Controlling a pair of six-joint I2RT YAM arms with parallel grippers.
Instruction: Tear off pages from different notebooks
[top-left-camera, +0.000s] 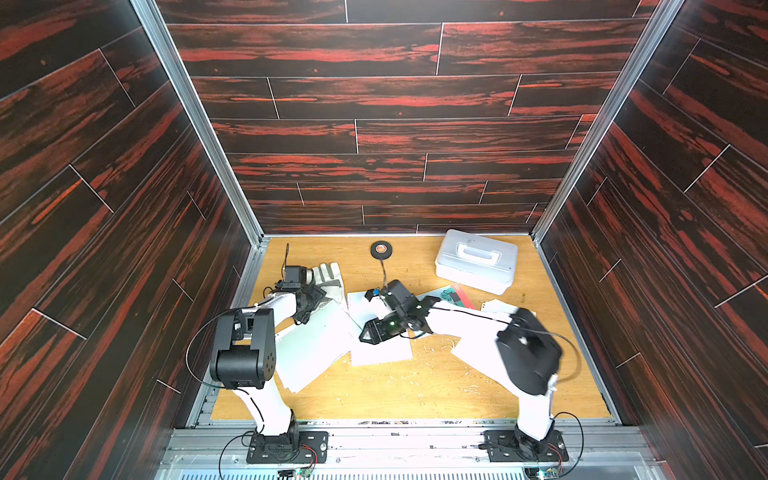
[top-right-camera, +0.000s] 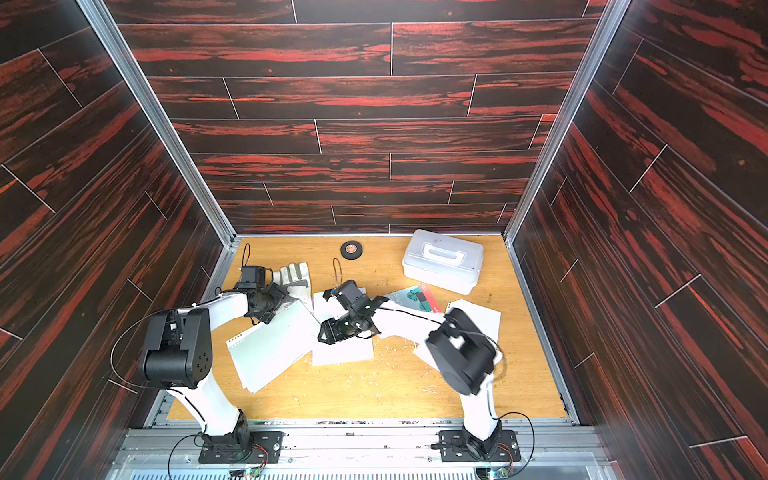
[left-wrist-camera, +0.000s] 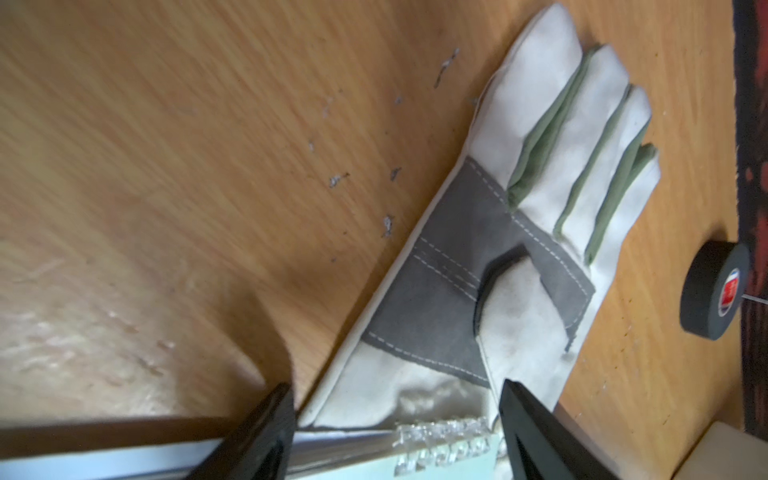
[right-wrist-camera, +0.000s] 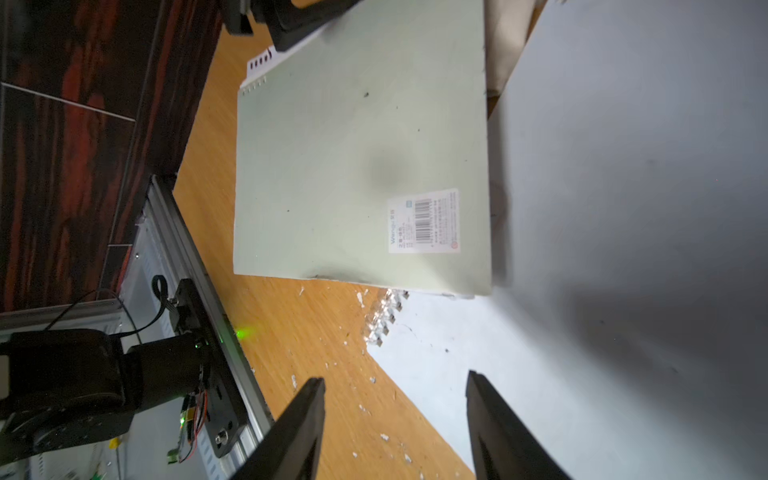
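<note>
A pale green spiral notebook (top-left-camera: 308, 352) lies slanted at the left of the table, back cover with barcode label (right-wrist-camera: 424, 222) upward. My left gripper is over its spiral end, fingers well apart, the wire rings (left-wrist-camera: 444, 438) showing between them. Whether the fingers touch the notebook is unclear. Beside it, to the right, lies a white spiral notebook (top-left-camera: 382, 352). My right gripper hangs open above this one, with nothing between its fingers.
Behind the green notebook lies a white and grey glove (left-wrist-camera: 448, 296). Black tape (top-left-camera: 381, 250) and a clear box (top-left-camera: 477, 260) stand at the back. Loose white sheets (top-left-camera: 488, 356) and a colourful cover (top-left-camera: 454, 296) lie right, partly under the right arm. Paper scraps dot the front.
</note>
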